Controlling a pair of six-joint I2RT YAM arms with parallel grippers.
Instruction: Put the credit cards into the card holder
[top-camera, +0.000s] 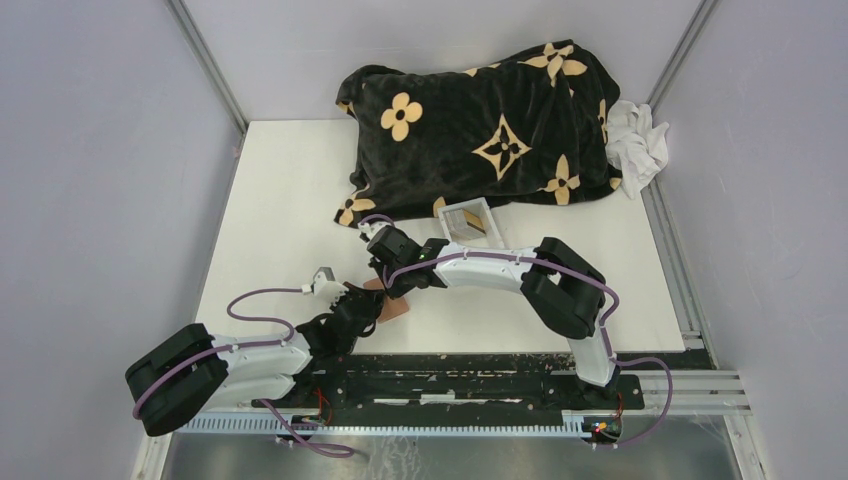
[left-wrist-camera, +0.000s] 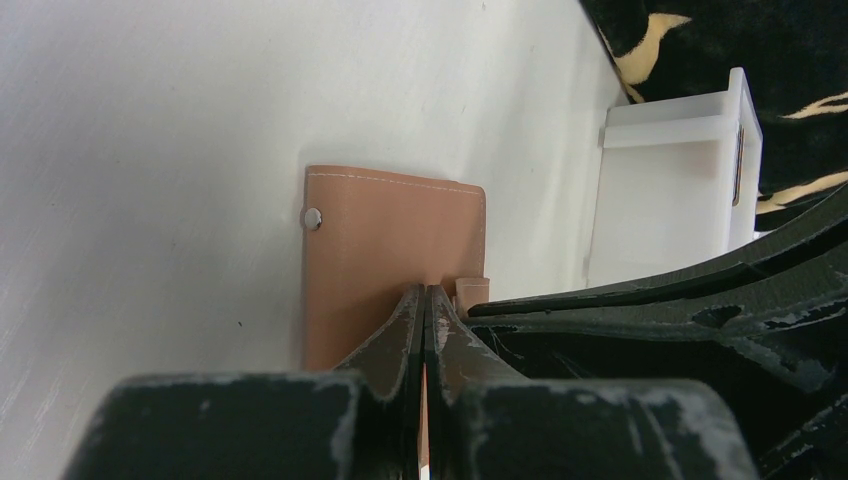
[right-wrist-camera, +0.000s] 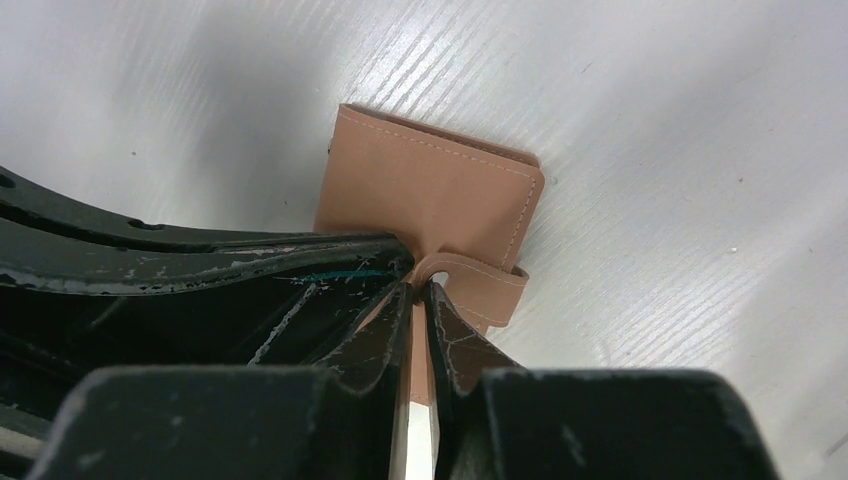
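Note:
The tan card holder (top-camera: 393, 308) lies on the white table at front center, beneath both grippers. In the left wrist view it (left-wrist-camera: 385, 240) shows a snap stud, and my left gripper is shut on it at its middle. In the right wrist view the holder (right-wrist-camera: 430, 180) has its strap (right-wrist-camera: 480, 288) with a snap at the tips of my right gripper, whose fingers stand slightly apart; whether they grip the strap I cannot tell. The white tray (top-camera: 470, 222) behind holds gold and light cards.
A black patterned blanket (top-camera: 470, 130) covers the back of the table, with a white cloth (top-camera: 635, 145) at back right. The table is clear at left and front right.

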